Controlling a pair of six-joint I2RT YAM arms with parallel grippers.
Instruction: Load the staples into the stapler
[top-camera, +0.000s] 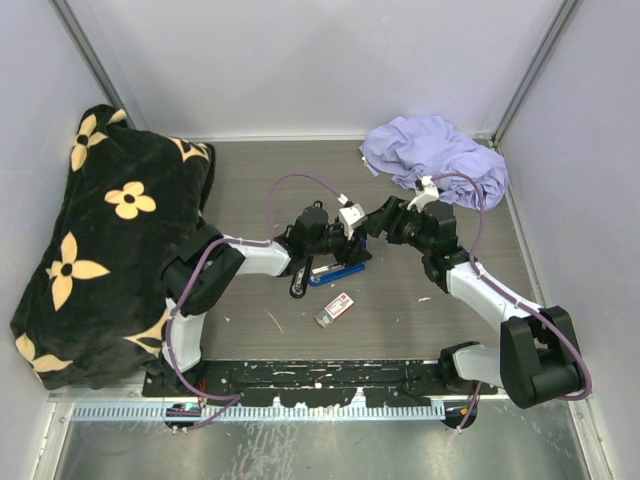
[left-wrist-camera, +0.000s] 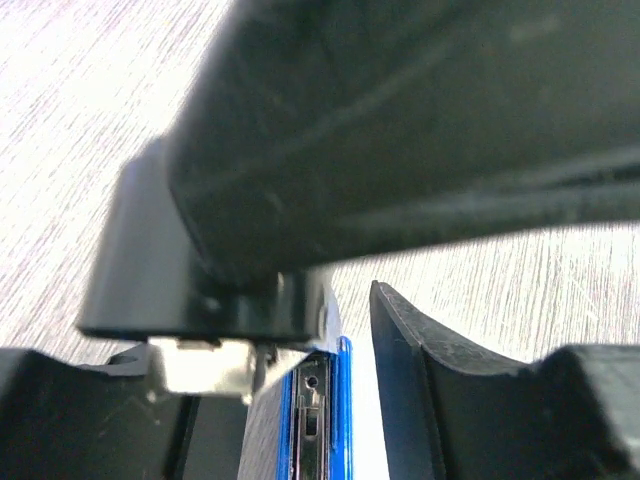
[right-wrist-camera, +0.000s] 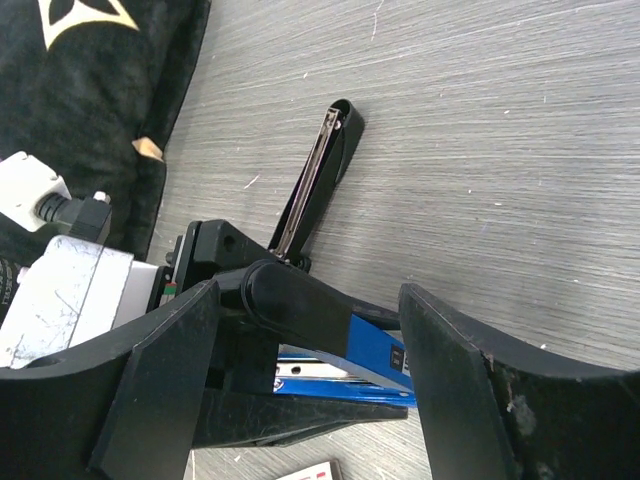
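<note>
The opened blue stapler (top-camera: 336, 274) lies beneath both grippers, its magazine (left-wrist-camera: 311, 420) showing between my left gripper (top-camera: 358, 250) fingers, which stand apart around it. My right gripper (top-camera: 385, 218) is close above, in the left wrist view a large dark shape over the left fingers. In the right wrist view its fingers stand apart, with the stapler's blue part (right-wrist-camera: 370, 350) and my left gripper behind the gap. Whether either touches or pinches a part is unclear. A staple box (top-camera: 335, 310) lies nearer the front edge.
A black stapler part (right-wrist-camera: 318, 175) lies just left of the blue one. A lilac cloth (top-camera: 433, 155) is at the back right, a black flowered cushion (top-camera: 110, 240) fills the left side. The table's front is mostly clear.
</note>
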